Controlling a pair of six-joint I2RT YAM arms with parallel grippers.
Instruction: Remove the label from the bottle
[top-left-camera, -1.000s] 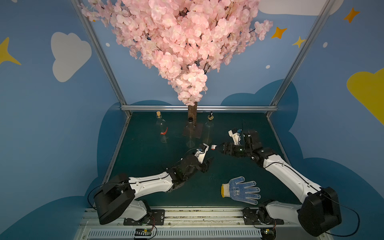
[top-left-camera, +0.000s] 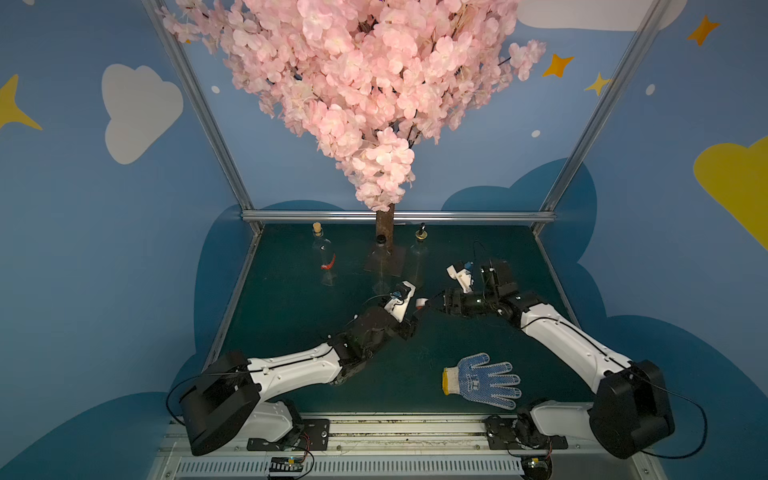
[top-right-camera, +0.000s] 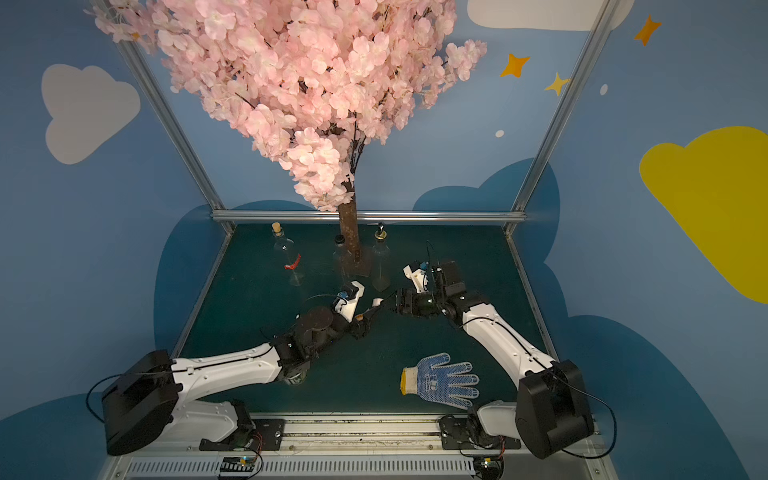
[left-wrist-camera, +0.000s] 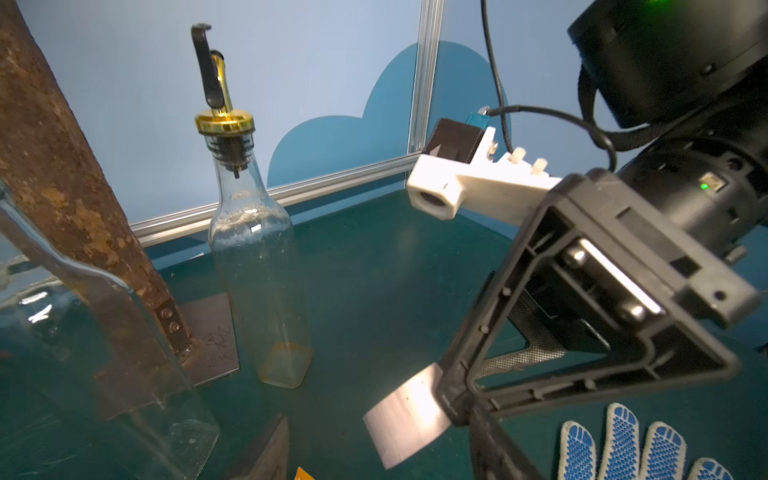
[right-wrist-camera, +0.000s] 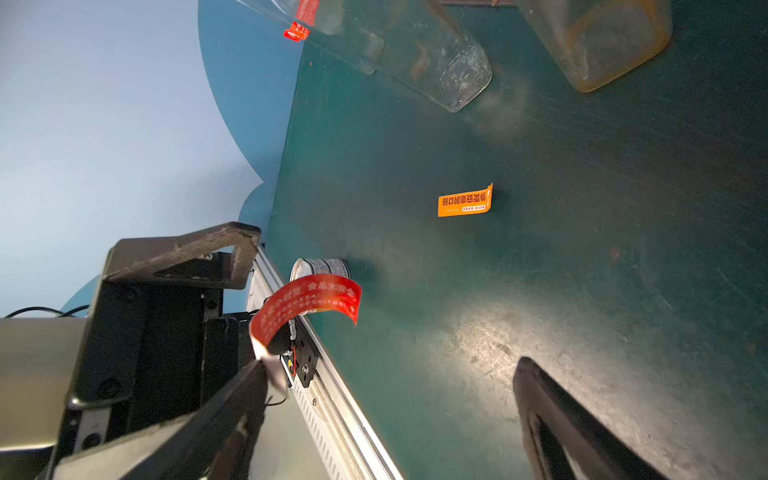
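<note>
A curled red label (right-wrist-camera: 308, 300) clings to one fingertip of my right gripper, whose fingers stand wide apart. Its pale back (left-wrist-camera: 408, 416) faces my left gripper, part open just in front of it with nothing clearly held. At the back stand a corked bottle (top-left-camera: 323, 249) with a red strip around it, a black-capped clear bottle (top-left-camera: 381, 268) and a clear bottle with a gold pourer (left-wrist-camera: 256, 264). On the table lies a small orange label (right-wrist-camera: 465, 201), apart from the bottles.
A blue dotted glove (top-left-camera: 484, 381) lies at the front right. A printed can (right-wrist-camera: 324, 268) sits by the left arm near the front edge. Behind the bottles rises the blossom tree's rusty trunk (left-wrist-camera: 72, 168). The right side of the table is mostly clear.
Both arms have shifted slightly left in the top left view. The right fingertip with the label has lowered, bringing the label close to my left gripper's fingers.
</note>
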